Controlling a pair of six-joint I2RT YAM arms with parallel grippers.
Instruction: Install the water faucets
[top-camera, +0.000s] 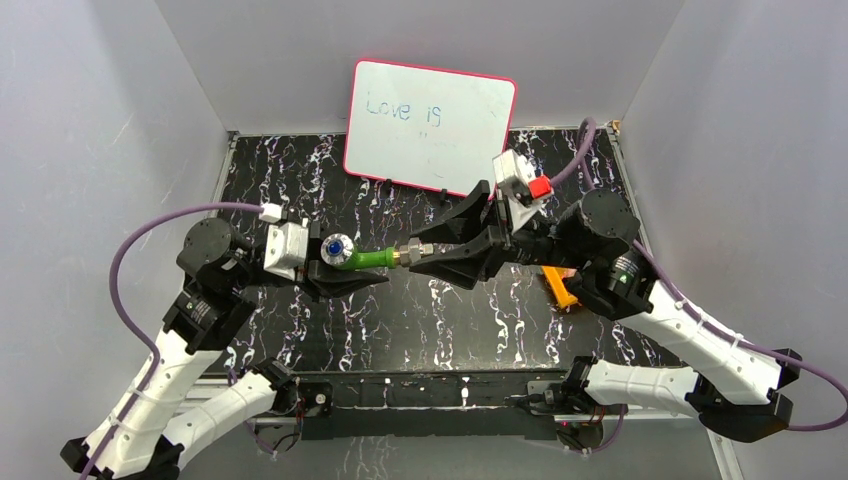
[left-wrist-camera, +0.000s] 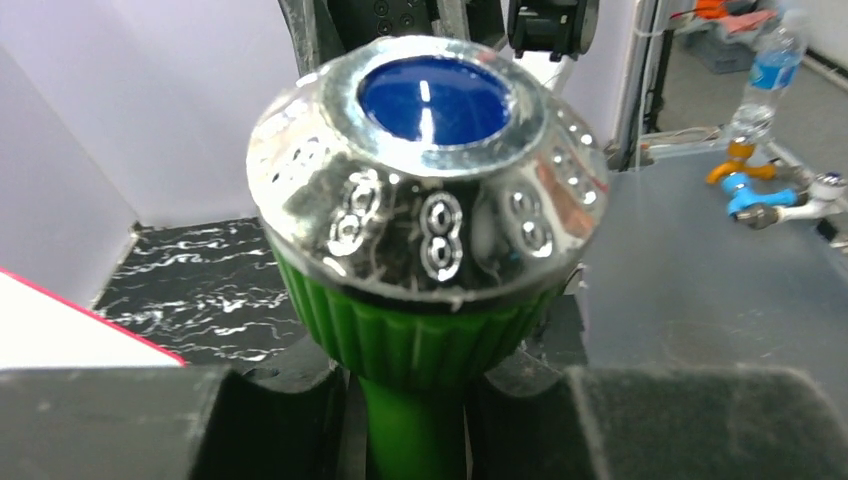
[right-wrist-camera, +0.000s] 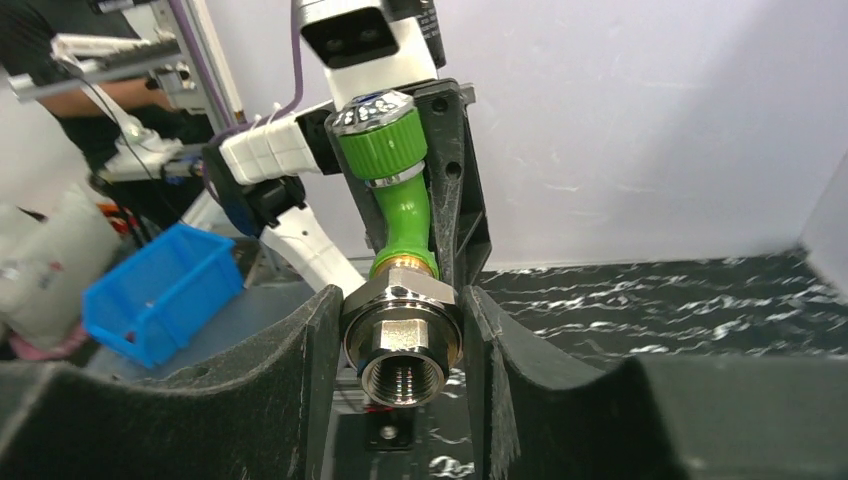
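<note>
A green faucet with a chrome, blue-capped knob (top-camera: 339, 249) spans the space between my two grippers, above the dark marble board. Its green neck (left-wrist-camera: 415, 432) lies between the left gripper's fingers in the left wrist view; whether they press on it is unclear. The left gripper (top-camera: 350, 268) is at the knob end. My right gripper is shut on the metal hex connector (right-wrist-camera: 402, 296) at the other end, one finger on each side. The threaded opening of that connector faces the right wrist camera.
A whiteboard (top-camera: 430, 125) leans at the back of the marble board (top-camera: 400, 335). An orange object (top-camera: 560, 285) lies partly under the right arm. Other faucets (left-wrist-camera: 775, 195) and a water bottle (left-wrist-camera: 770, 75) stand on a side surface.
</note>
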